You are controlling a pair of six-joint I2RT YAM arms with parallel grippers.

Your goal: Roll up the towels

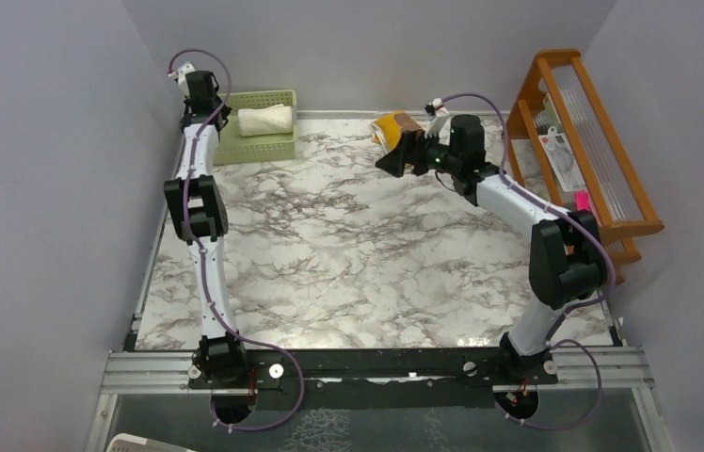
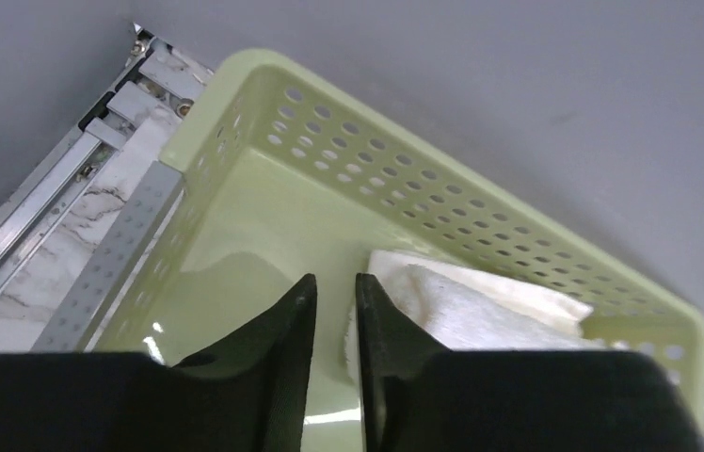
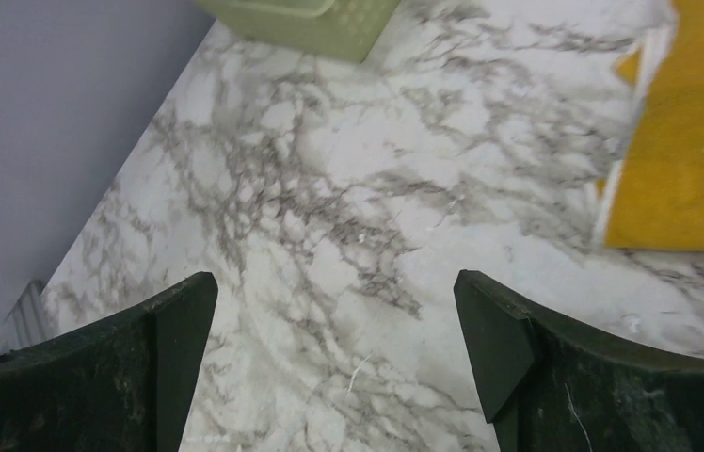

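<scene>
A rolled white towel (image 1: 265, 121) lies inside the green basket (image 1: 276, 152) at the back left of the table; the left wrist view shows the towel (image 2: 480, 303) against the basket's perforated far wall. Above the basket's left part hangs my left gripper, its fingers a small gap apart with nothing between them. A folded yellow towel (image 1: 392, 127) with a brown patch rests at the back middle, and part of this yellow towel (image 3: 673, 179) shows at the right wrist view's right edge. My right gripper stands wide open and empty, just in front of it.
A wooden rack (image 1: 596, 132) with flat items stands at the back right. The marble table (image 1: 329, 254) is bare in the middle and front. Grey walls close in the left, back and right.
</scene>
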